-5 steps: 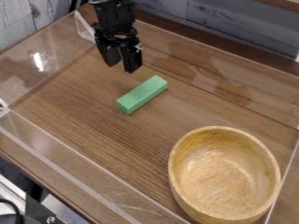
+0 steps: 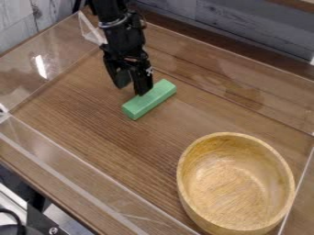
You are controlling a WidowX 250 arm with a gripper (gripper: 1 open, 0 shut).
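Note:
A green oblong block (image 2: 152, 99) lies diagonally on the wooden table near the middle of the camera view. My black gripper (image 2: 131, 84) hangs just above and left of the block's upper part, its fingers apart. A large yellow oval bowl (image 2: 236, 182) sits at the lower right.
The table (image 2: 86, 138) has clear room left of and below the block, and to the upper right. Raised edges run along the back and left side, with dark cables at the lower left corner.
My gripper has moved down, toward the viewer and closer to the green block. The block and bowl have not moved.

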